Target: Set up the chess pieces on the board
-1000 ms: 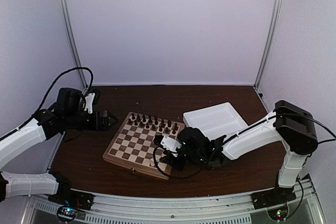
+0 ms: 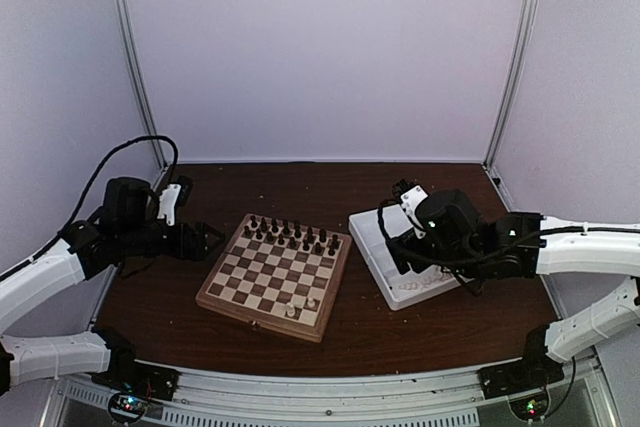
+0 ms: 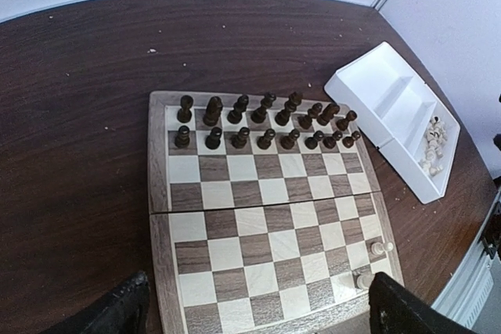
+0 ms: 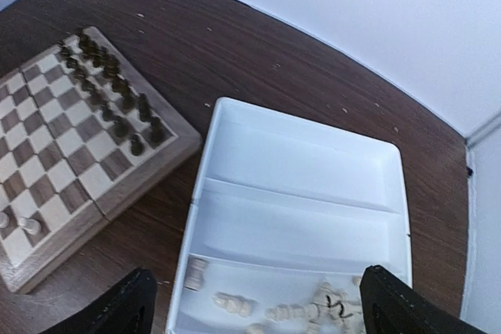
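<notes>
The chessboard [image 2: 260,282] holds two rows of black pieces [image 3: 266,138] along its far side and two white pieces [image 3: 377,248] near the close right corner. Loose white pieces [image 4: 233,303] lie in the near compartment of the white tray [image 4: 297,162]. My right gripper hangs over the tray, open, with nothing visible between its fingers. My left gripper is open and empty, left of the board, its camera looking across the board.
The dark wooden table [image 2: 230,187] is bare behind and left of the board. Pale walls [image 2: 320,57] enclose it at the back and sides.
My right arm has moved from over the board's near right part rightward and up to over the tray. My left arm has shifted only slightly.
</notes>
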